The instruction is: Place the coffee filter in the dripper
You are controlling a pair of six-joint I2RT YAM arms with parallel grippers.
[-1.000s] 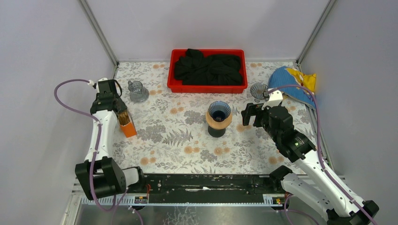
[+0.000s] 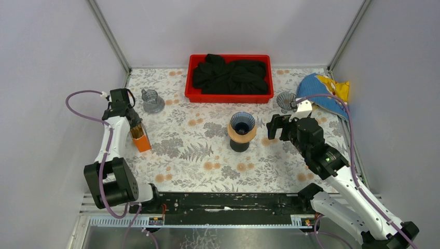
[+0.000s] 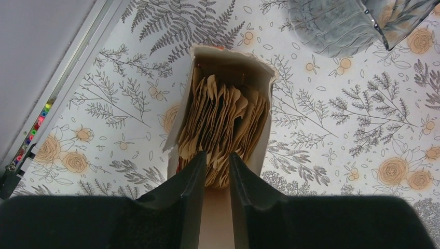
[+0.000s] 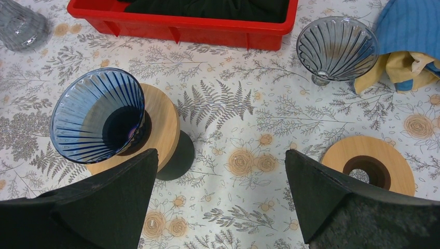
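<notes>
An orange box [image 2: 141,144] of brown paper coffee filters [image 3: 215,124] stands at the table's left. My left gripper is over its near end, fingertips a narrow gap apart among the filter tops; whether a filter is between them is unclear. The blue ribbed dripper [image 4: 78,124] sits on a wooden-topped dark stand [image 2: 238,145] at the table's middle. My right gripper is open to the right of the dripper, nothing between its fingers.
A glass jug [image 2: 153,104] stands behind the filter box. A red tray [image 2: 228,97] with dark cloth is at the back, a glass cone [image 4: 337,49] and blue-yellow cloth [image 2: 316,88] at the right. The middle foreground is clear.
My left arm has shifted very slightly rightward at the filter box. The right arm and the objects on the table look unchanged.
</notes>
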